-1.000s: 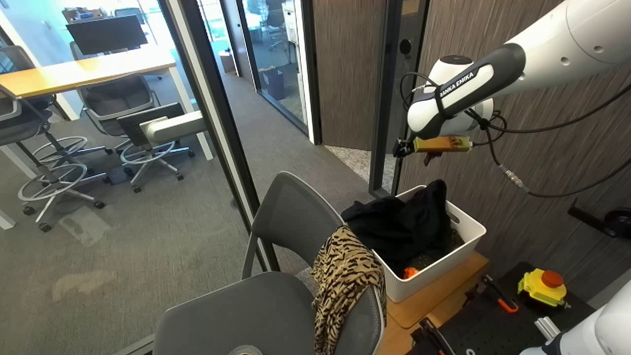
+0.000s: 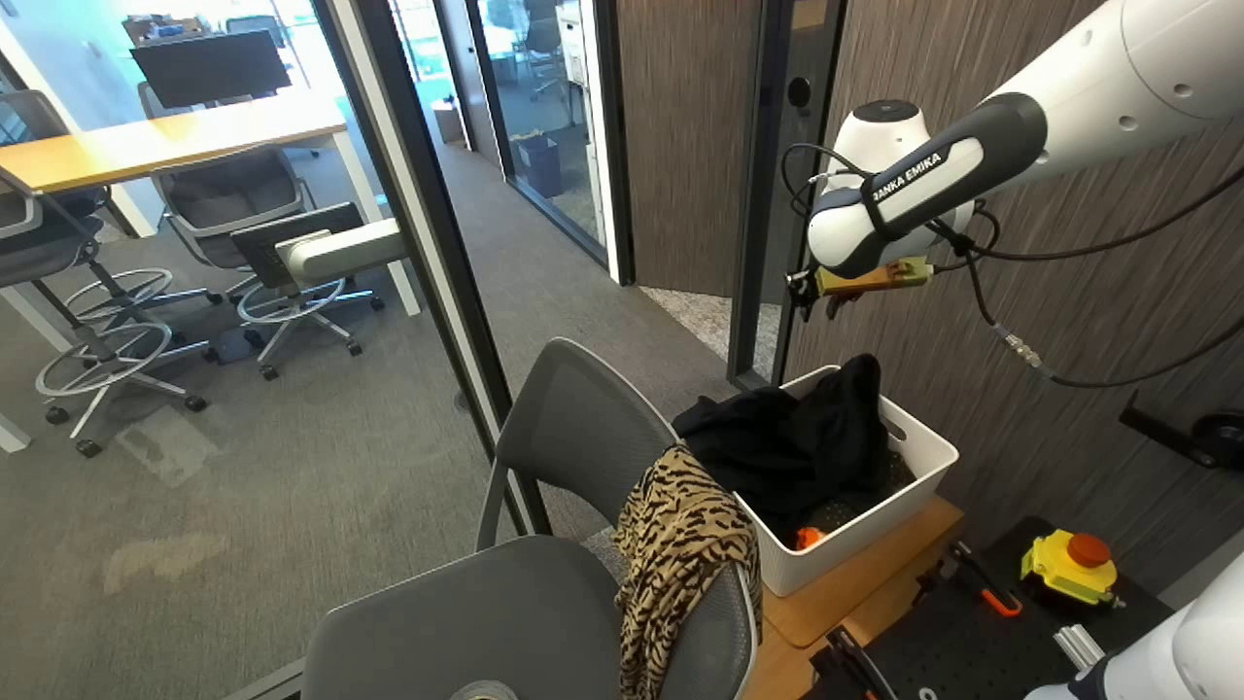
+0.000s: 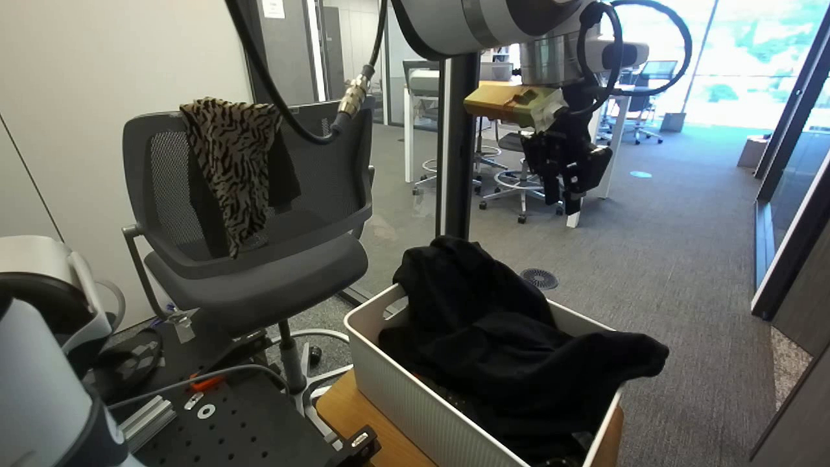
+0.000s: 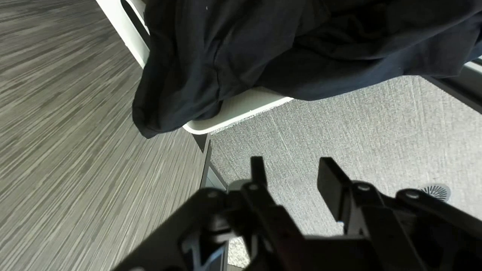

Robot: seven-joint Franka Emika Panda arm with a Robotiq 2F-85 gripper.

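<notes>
A black cloth [image 3: 498,335] lies bunched in a white bin [image 3: 436,405], with one end draped over the rim. My gripper is partly open, its dark fingers apart with carpet showing between them and nothing held. In exterior view 2 the gripper [image 3: 563,201] hangs in the air, higher than the bin and its cloth. From the wrist, the black cloth [image 4: 235,49] and a corner of the bin [image 4: 244,107] appear beyond the fingertips, not touching them. A tiger-striped cloth [image 2: 688,537] hangs over the back of a grey chair [image 2: 466,618].
The bin stands on a wooden surface [image 2: 805,618] close to the wood-grain wall [image 2: 991,385]. A black perforated board [image 3: 233,428] and a yellow box with a red button [image 2: 1069,566] are nearby. Carpet [image 3: 685,296] lies open past the bin.
The arm has shifted slightly, its wrist still at about the same height, and the gripper has tilted. The bin, both cloths and the chair have stayed put.
</notes>
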